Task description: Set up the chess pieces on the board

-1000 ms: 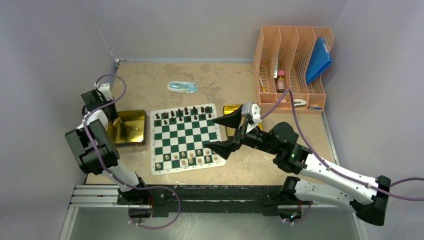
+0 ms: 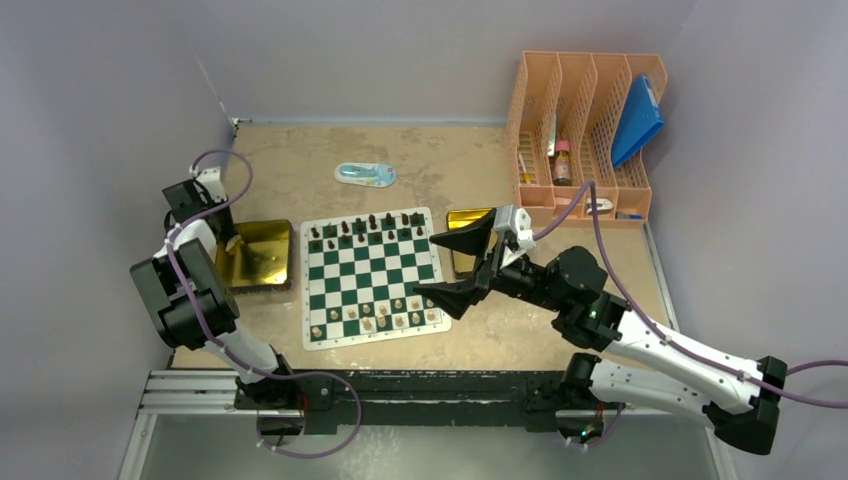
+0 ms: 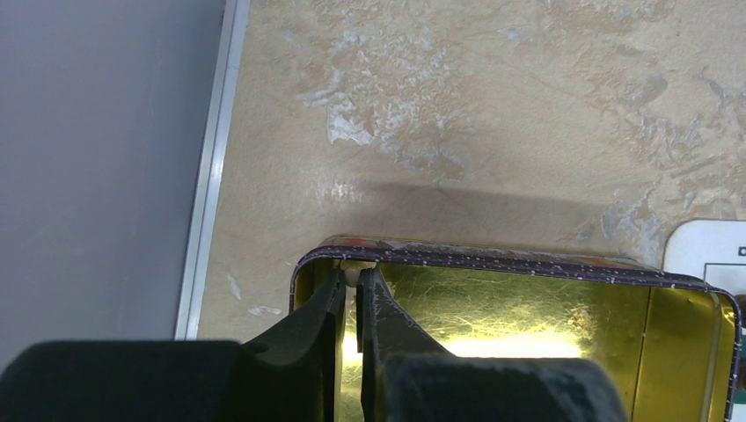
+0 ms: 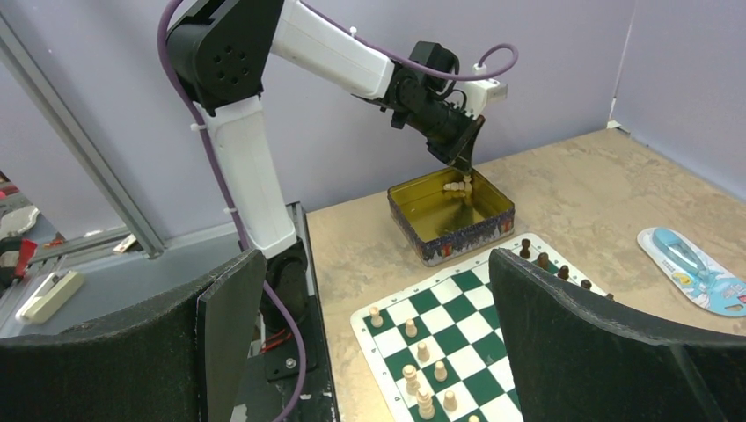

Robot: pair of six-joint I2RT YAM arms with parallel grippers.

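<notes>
The chessboard [image 2: 368,268] lies mid-table, with dark pieces [image 2: 372,221] along its back rows and light pieces [image 2: 381,320] along its front rows. At the left, inside the gold tin [image 2: 263,255], my left gripper is shut on a light chess piece [image 3: 353,274] near the far left corner. Another light piece [image 4: 452,186] lies beside it in the right wrist view. My right gripper [image 2: 428,266] hangs wide open over the board's right side, nothing between its fingers.
A second gold tin [image 2: 467,216] sits right of the board, partly hidden by my right arm. A pale blue packaged item [image 2: 365,174] lies behind the board. A pink organizer [image 2: 535,100] fills the back right. The table's back left is clear.
My right gripper and arm have shifted slightly to the right. The left arm shows no visible movement.
</notes>
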